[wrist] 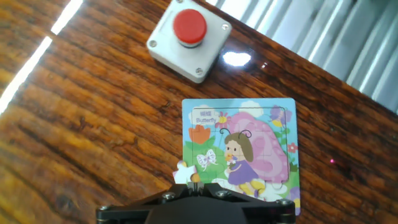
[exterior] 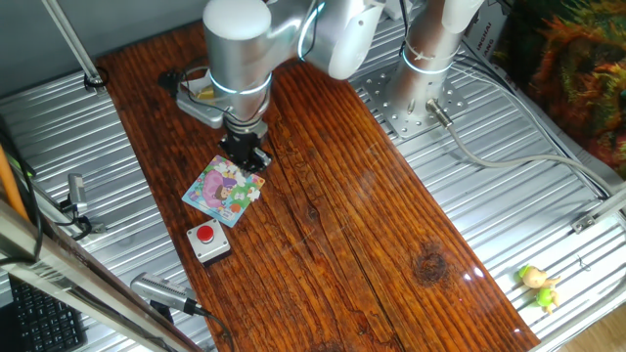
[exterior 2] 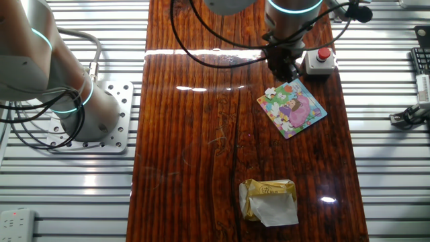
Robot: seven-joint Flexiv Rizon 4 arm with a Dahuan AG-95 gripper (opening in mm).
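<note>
A square butterfly puzzle (wrist: pixel 239 140) with a girl and a pink wing lies on the wooden table. A loose pale piece (wrist: pixel 184 173) overlaps its left edge in the wrist view; the same piece (exterior 2: pixel 270 93) shows at the board's upper-left side in exterior view 2. My gripper is over the lower-left part of the puzzle, its fingertips together. They look just beside the piece in the wrist view, with nothing clearly between them. The lower edge of the board is partly hidden behind the gripper. From exterior view 1, the gripper (exterior: pixel 256 161) appears by the puzzle's upper edge.
Close to the puzzle stands a white box with a red button (wrist: pixel 189 26). A yellow and white tissue pack (exterior 2: pixel 269 202) lies farther along the table. Cables (exterior 2: pixel 222 64) hang around the arm. Much of the table (exterior: pixel 333 225) is bare.
</note>
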